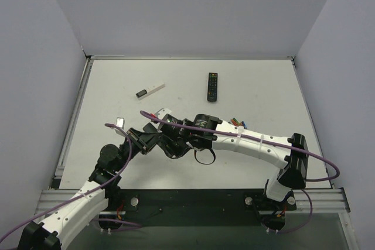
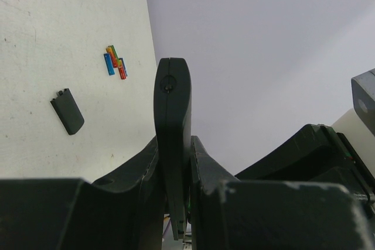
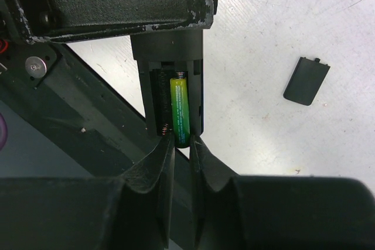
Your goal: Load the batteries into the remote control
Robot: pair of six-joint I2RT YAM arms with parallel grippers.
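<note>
A black remote (image 2: 172,103) is held upright in my left gripper, which is shut on it. In the right wrist view its battery compartment (image 3: 162,100) faces me, with a green battery (image 3: 180,109) in one slot, at its spring, and the other slot showing empty. My right gripper is shut at the battery's lower end, its fingertips on it. The detached cover (image 3: 306,81) lies on the table. More batteries (image 2: 115,61) lie grouped on the table in the left wrist view. In the top view the two grippers meet left of centre.
Another black remote (image 1: 212,86) lies at the back of the table (image 1: 258,86), and a white remote (image 1: 150,91) lies back left. The right arm stretches across the front right of the table. The back half is mostly clear; walls bound the sides and back.
</note>
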